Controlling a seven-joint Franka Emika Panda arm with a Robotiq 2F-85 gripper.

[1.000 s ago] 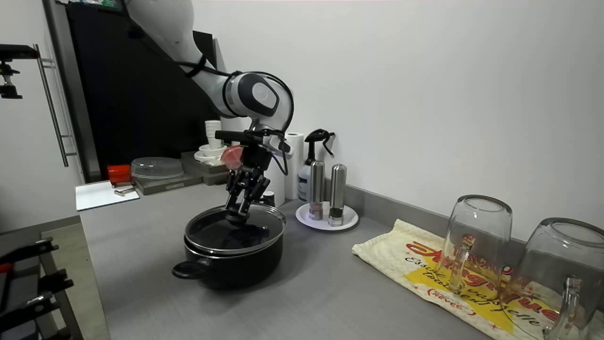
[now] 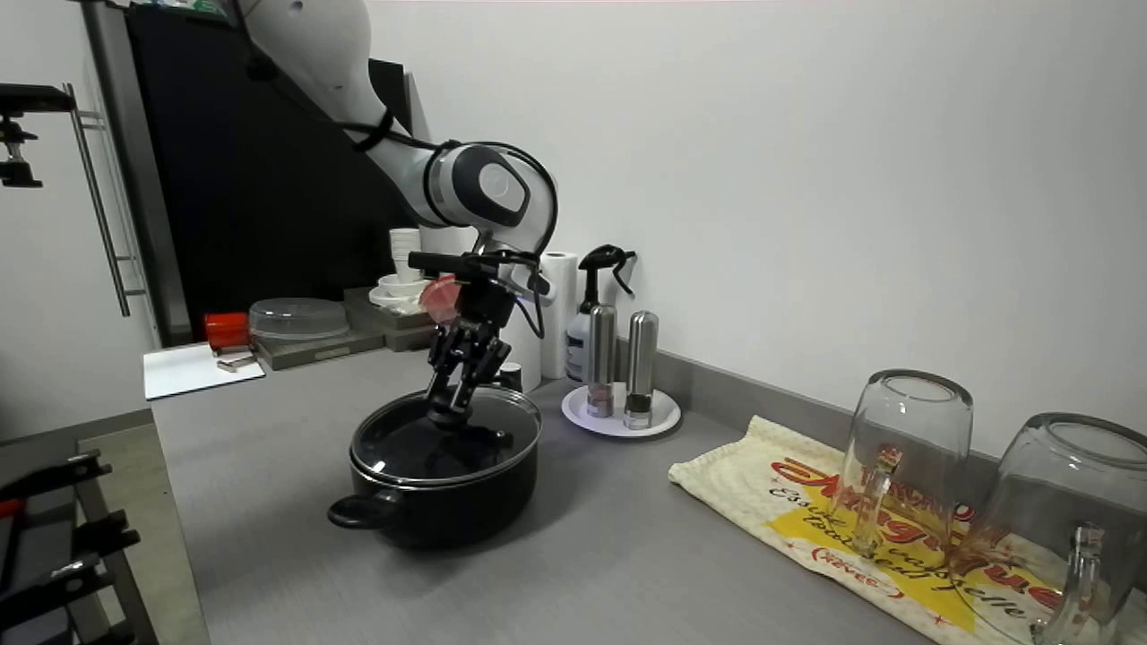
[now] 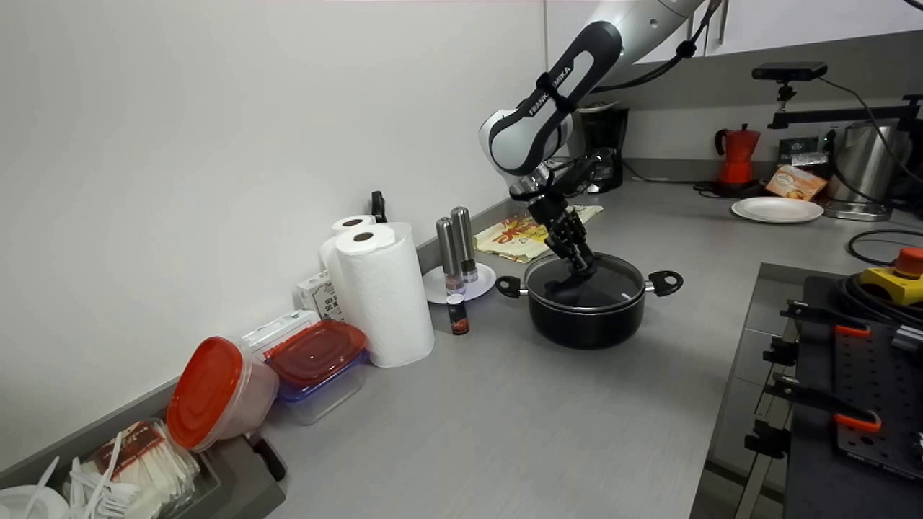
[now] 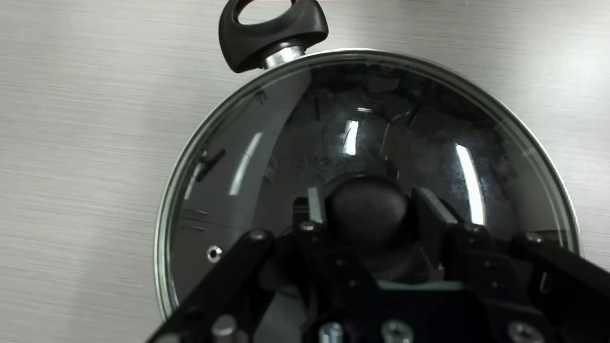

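A black two-handled pot [image 3: 588, 327] stands on the grey counter, with its glass lid [image 2: 387, 451] resting level on the rim. The round black knob [image 4: 369, 211] of the lid sits at its centre. My gripper [image 2: 452, 414] reaches down over the lid and is shut on the knob, one finger on each side of it. In the wrist view the metal rim of the lid encircles most of the picture, and one pot handle [image 4: 269, 31] shows at the top.
A white plate [image 2: 663, 419] with two metal mills stands close beside the pot. Paper towels [image 3: 385, 303], a small spice jar [image 3: 458, 315] and plastic containers [image 3: 316, 355] line the wall. Two glass mugs [image 2: 909, 451] stand on a printed cloth [image 2: 731, 473]. The counter's front is clear.
The lid has come down slightly, from a little above the pot's rim to resting on it. My gripper has lowered slightly with the knob in its grasp.
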